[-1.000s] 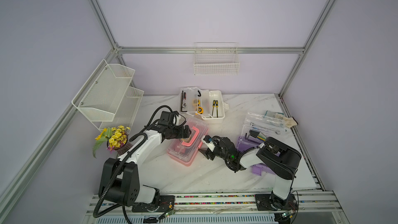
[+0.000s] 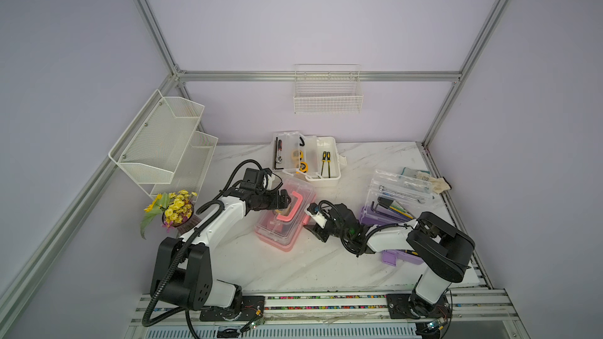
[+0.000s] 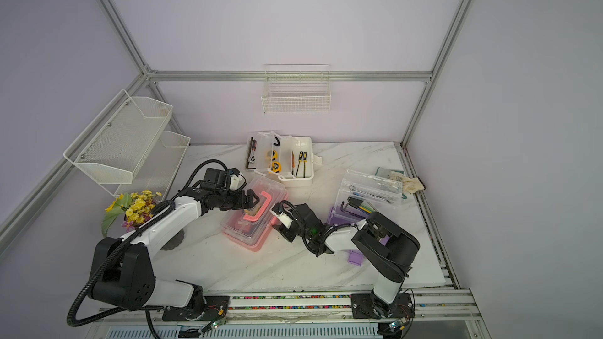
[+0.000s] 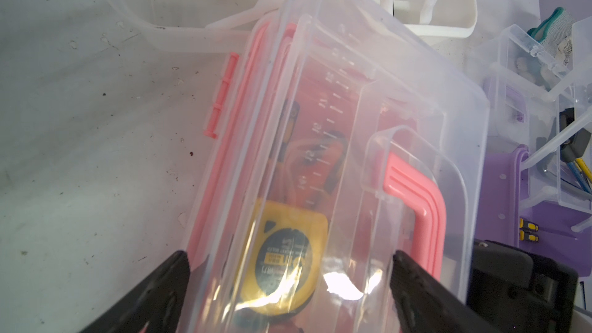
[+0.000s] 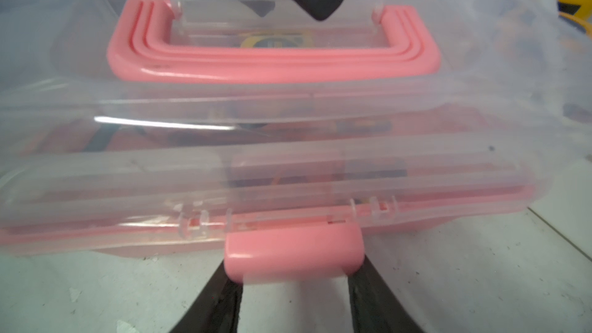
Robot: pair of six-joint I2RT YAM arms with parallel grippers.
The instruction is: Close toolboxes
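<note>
A pink toolbox (image 2: 276, 229) lies mid-table with its clear lid (image 4: 339, 55) down, pink handle (image 5: 271, 67) on top. My left gripper is over that lid, part open, fingers either side of the lid's left section. My right gripper is at the toolbox's side, shut on the pink latch (image 5: 293, 246). Behind stands a white toolbox (image 2: 326, 179) with its lid open, showing tools. On the right, a purple toolbox (image 3: 355, 257) is open, partly hidden by my right arm.
A flower pot (image 2: 179, 210) stands at the left below wire shelves (image 2: 157, 144). A glove (image 3: 411, 183) lies at the right edge. The front middle of the table is clear.
My right arm's elbow has shifted to the right, its gripper moving slightly with it. The left arm looks unchanged.
</note>
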